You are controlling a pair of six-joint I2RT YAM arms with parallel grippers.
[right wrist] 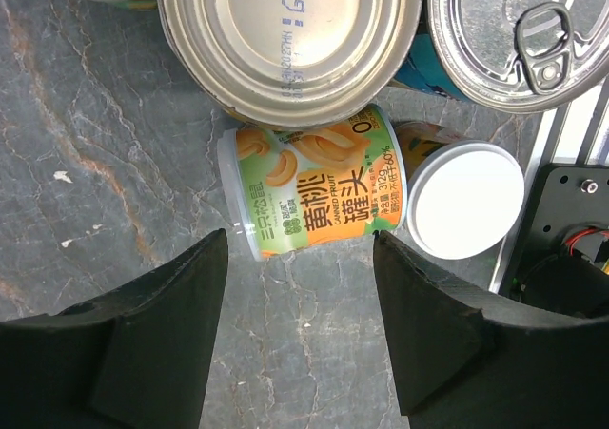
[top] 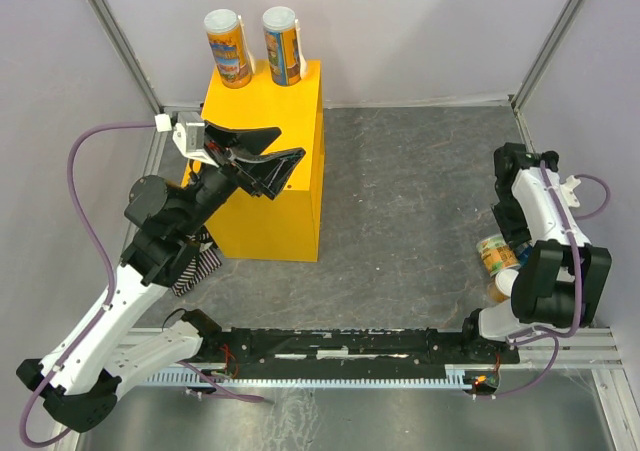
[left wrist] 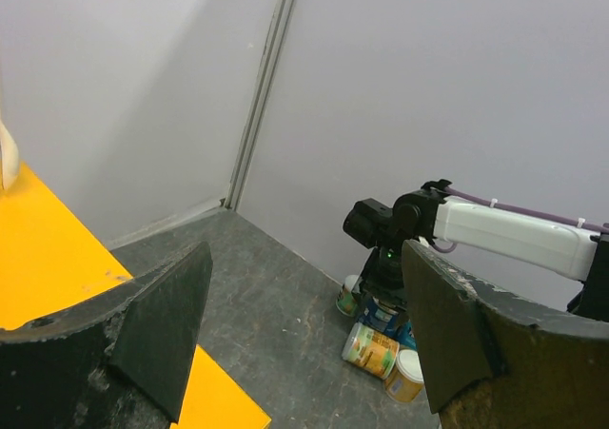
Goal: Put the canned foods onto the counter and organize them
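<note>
Two tall orange-labelled cans (top: 228,51) stand atop the yellow block (top: 265,226). My left gripper (top: 270,156) hangs over the block's top, open and empty. At the right, my right gripper is open above a group of cans: a lying orange-labelled can (right wrist: 304,186), a white-lidded can (right wrist: 461,201) beside it, a large silver-topped can (right wrist: 290,34) and a pull-tab can (right wrist: 514,34). Nothing is between its fingers; the top view mostly hides these cans under the arm.
The middle of the grey counter (top: 385,211) is clear. A striped object (top: 195,271) lies left of the block. Walls bound the back and sides.
</note>
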